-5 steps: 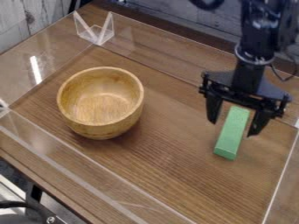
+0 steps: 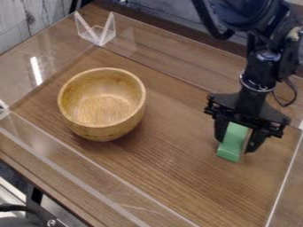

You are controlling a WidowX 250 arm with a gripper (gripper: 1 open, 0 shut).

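A green block (image 2: 232, 149) lies on the wooden table at the right, partly covered by the black gripper (image 2: 242, 125) that comes down over it from the top right. The fingers sit around the block's upper part; whether they grip it cannot be told. A large round wooden bowl (image 2: 102, 103) stands at the left of the table.
A small clear wire-like object (image 2: 95, 27) stands at the back left near the table's edge. The middle and front of the table (image 2: 142, 177) are bare. Dark floor shows beyond the lower left edge.
The gripper has come lower over the green block, and its fingers have drawn in closer around it. The block and bowl are where they were.
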